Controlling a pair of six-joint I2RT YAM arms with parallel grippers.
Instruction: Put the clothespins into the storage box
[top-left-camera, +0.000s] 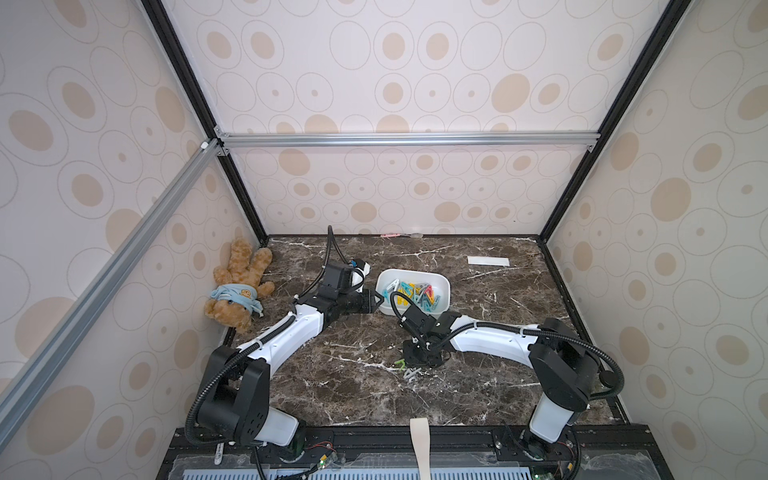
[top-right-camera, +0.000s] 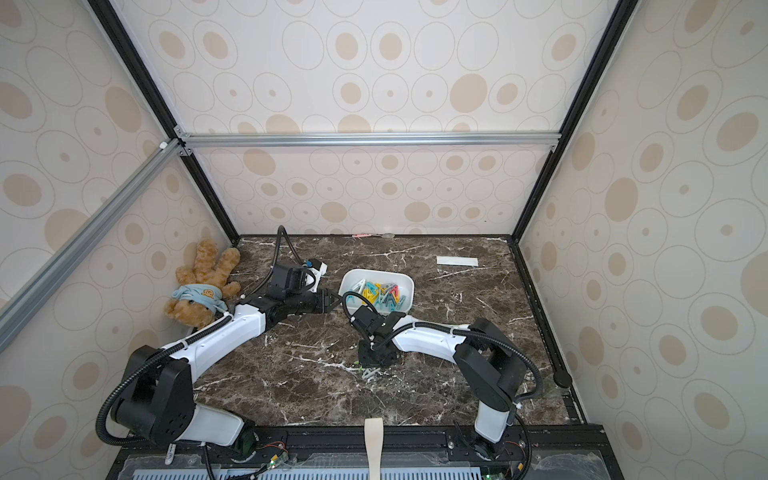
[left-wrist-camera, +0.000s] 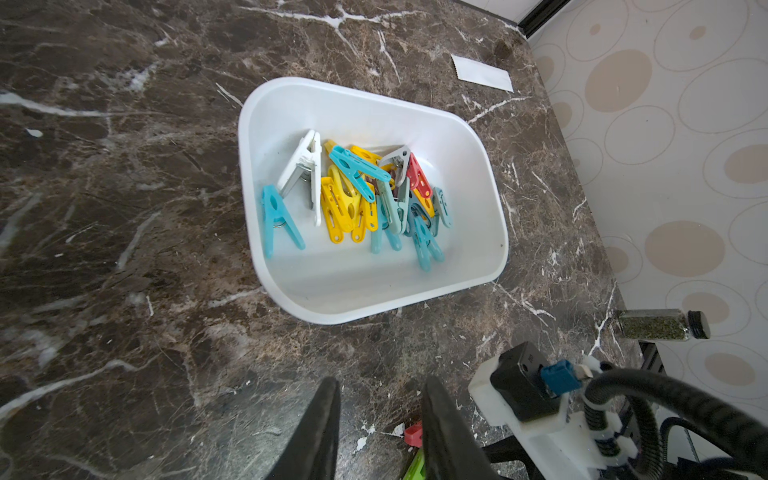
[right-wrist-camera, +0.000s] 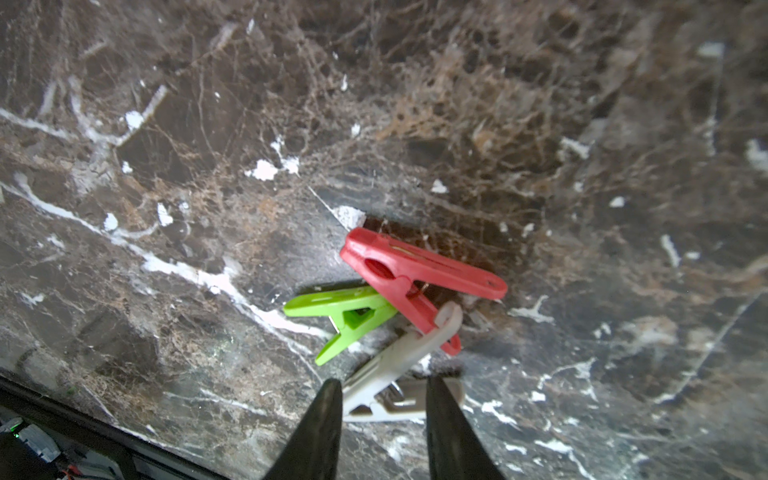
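A white storage box (left-wrist-camera: 376, 300) holds several clothespins, among them a white clothespin (left-wrist-camera: 308, 164) and a blue clothespin (left-wrist-camera: 277, 220). On the marble table lie three more, touching one another: a red clothespin (right-wrist-camera: 424, 265), a green clothespin (right-wrist-camera: 336, 304) and a grey-white clothespin (right-wrist-camera: 400, 364). My right gripper is open above them, its fingertips over the grey-white one, which it does not grip. Left of the box my left gripper stands partly open, nothing held between its fingers. From the top views the right arm hides most of the loose clothespins.
A teddy bear (top-left-camera: 238, 288) leans at the left wall. A white strip of paper (top-left-camera: 488, 261) lies at the back right. The right forearm (top-left-camera: 492, 340) passes close in front of the box. Bare tabletop (top-left-camera: 328, 384) spreads across the front left.
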